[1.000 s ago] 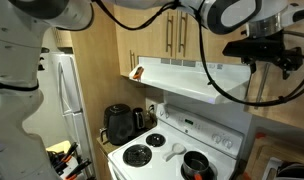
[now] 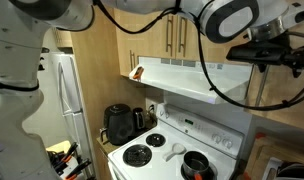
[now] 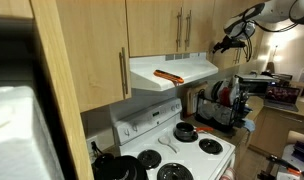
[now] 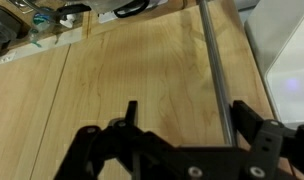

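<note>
In the wrist view a long metal bar handle (image 4: 214, 65) runs down a light wooden cabinet door (image 4: 142, 70). My gripper is open at the bottom of that view, its black fingers (image 4: 260, 135) set wide apart. The handle's lower end lies within the gap, close beside the right finger; whether they touch I cannot tell. Exterior view 1 has the gripper (image 2: 292, 55) high at the right edge, by the upper cabinets. From exterior view 2 the gripper (image 3: 227, 43) appears small, against the far upper cabinet.
Below stands a white stove (image 2: 162, 150) with a black pot (image 2: 196, 163) and a white spoon rest. A white range hood (image 2: 182, 78) juts out under the cabinets. Black appliances (image 2: 119, 122) stand on the counter left of the stove. A cable hangs along my arm.
My gripper has shifted slightly right and downward in exterior view 1. The stove and the things around it have stayed put.
</note>
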